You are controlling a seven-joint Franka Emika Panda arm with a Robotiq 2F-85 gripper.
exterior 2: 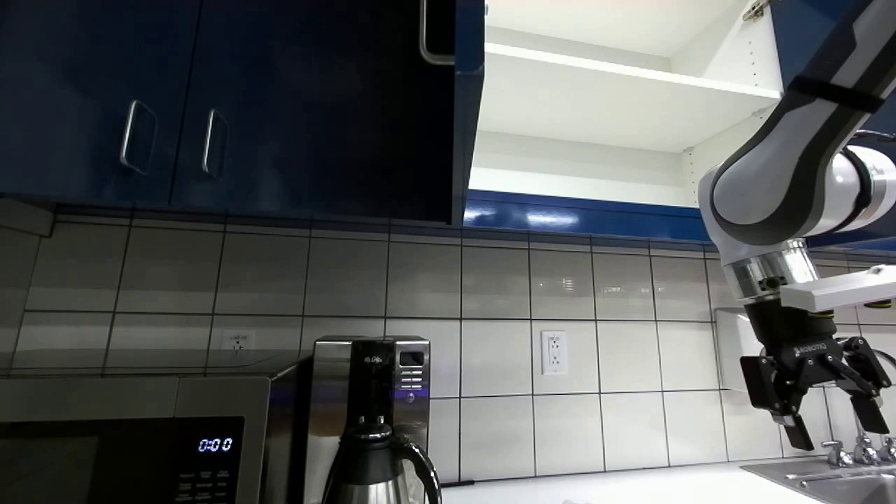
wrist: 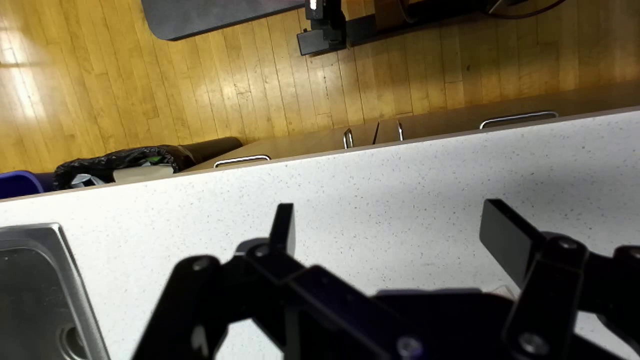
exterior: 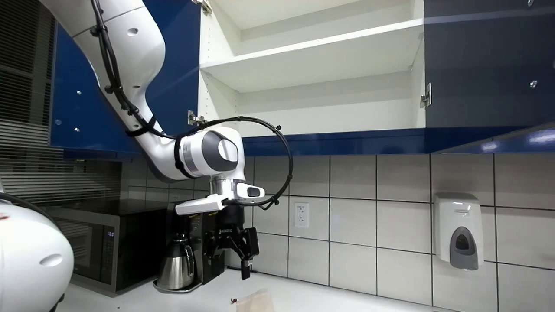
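Note:
My gripper (exterior 2: 842,430) hangs above the counter, fingers pointing down. In the wrist view the two black fingers (wrist: 283,231) stand wide apart, and only bare speckled counter (wrist: 384,210) shows between them. On the counter in exterior view 1 lies a beige, cloth-like item (exterior: 256,301), cut off by the bottom edge; it is below the gripper and apart from it. A sliver of something pale (wrist: 504,291) shows near the right finger in the wrist view, mostly hidden by the gripper.
An open, empty wall cabinet (exterior: 328,83) is above. The coffee maker (exterior 2: 413,378) with its steel carafe (exterior: 175,268) stands beside the microwave (exterior: 112,244). A sink (wrist: 36,288) is set into the counter. A soap dispenser (exterior: 458,229) hangs on the tiles.

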